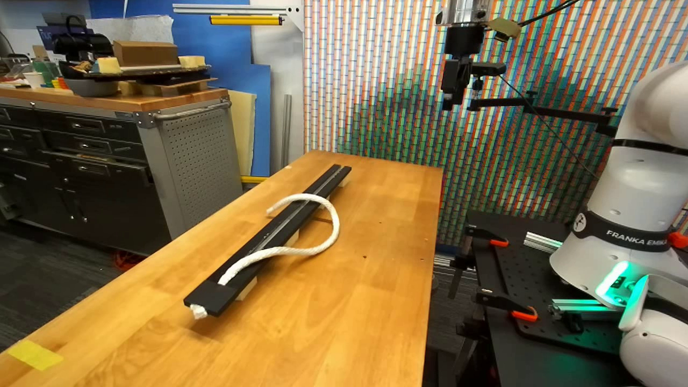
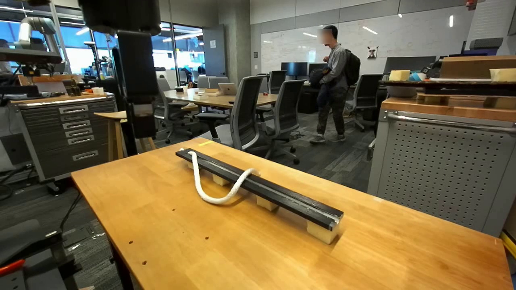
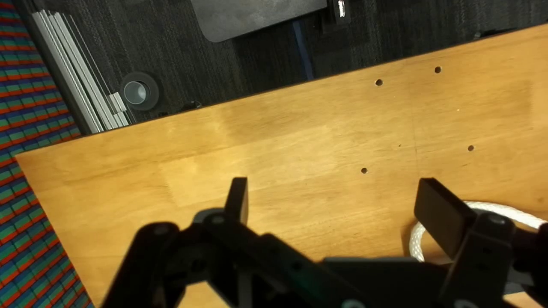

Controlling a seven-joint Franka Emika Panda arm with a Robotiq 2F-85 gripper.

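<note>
A thick white rope (image 1: 330,238) curves over the wooden table in exterior view 1. It is fixed at the near end of a long black channel (image 1: 284,227), bows out to the right and crosses back over the channel, its loose end on the far side. In exterior view 2 the rope (image 2: 213,198) hangs in a loop off the channel's side. High above the table, well away from the rope, is my gripper; its two fingers stand wide apart with nothing between them. One finger covers part of the rope (image 3: 417,241) in the wrist view.
Pale blocks (image 2: 322,231) hold the channel off the table (image 2: 159,241). Much of the tabletop beside the rope is bare. A tool cart (image 1: 193,148) stands past the table's left side, and a person (image 2: 333,82) is in the background.
</note>
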